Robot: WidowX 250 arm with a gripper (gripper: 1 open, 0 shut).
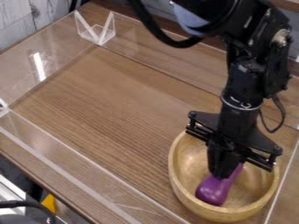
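Note:
My black gripper [233,149] reaches down from the upper right over a tan wooden bowl [187,179] at the lower right of the table. In the bowl lies a purple elongated object [214,189], its upper end under my gripper. Whether the fingers are on it cannot be told, as the gripper hides that end.
Most of the wooden table [93,114] to the left is bare. A clear plastic V-shaped piece [96,28] stands at the back left. A dark cable runs over the top of the view, and a black and yellow item is at the lower left corner.

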